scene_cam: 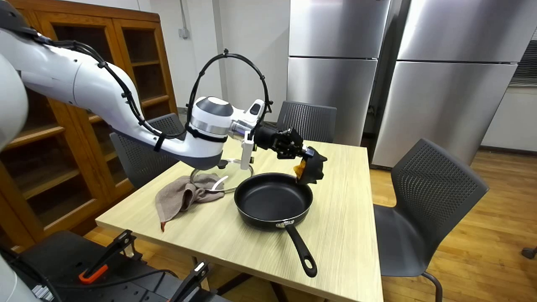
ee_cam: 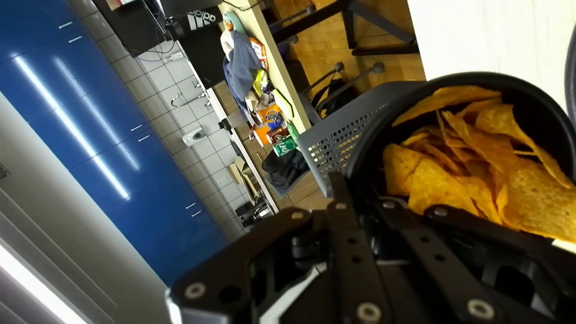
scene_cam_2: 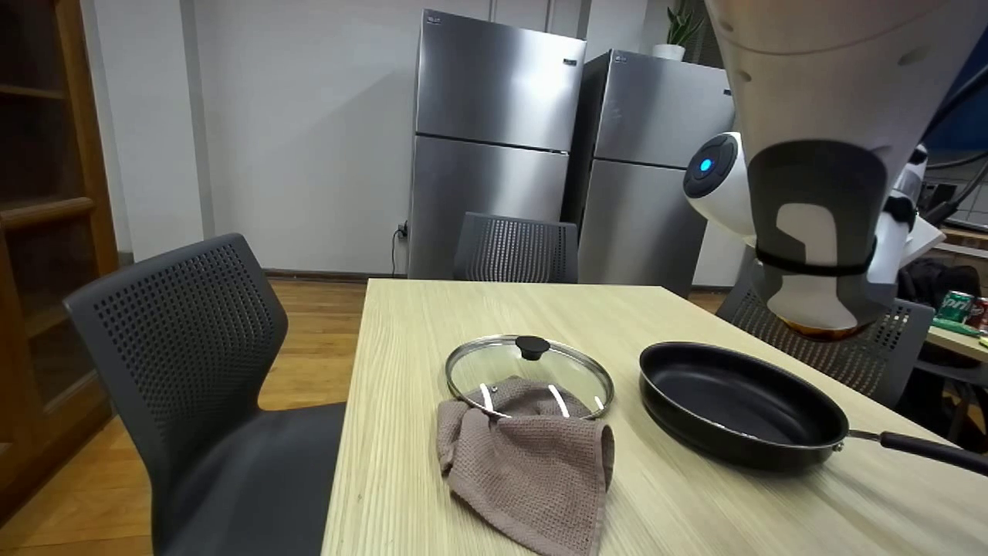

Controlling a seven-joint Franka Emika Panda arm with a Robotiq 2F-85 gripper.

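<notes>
A black bowl [ee_cam: 372, 137] filled with orange tortilla chips [ee_cam: 480, 162] is tipped on its side, and my gripper [scene_cam: 302, 152] is shut on its rim. In exterior view 1 the dark bowl [scene_cam: 314, 167] hangs just above the far right edge of the black frying pan [scene_cam: 274, 199], with some orange showing on the pan side. The chips are still inside the bowl in the wrist view. The pan stands empty on the table, its handle towards the front right. In exterior view 2 the arm hides the gripper and bowl, while the empty pan [scene_cam_2: 741, 398] shows clearly.
Left of the pan, a glass lid [scene_cam: 236, 176] with a black knob rests partly on a crumpled brown towel [scene_cam: 183, 197]. Chairs surround the wooden table [scene_cam: 342, 241]. The table's right side and front are clear.
</notes>
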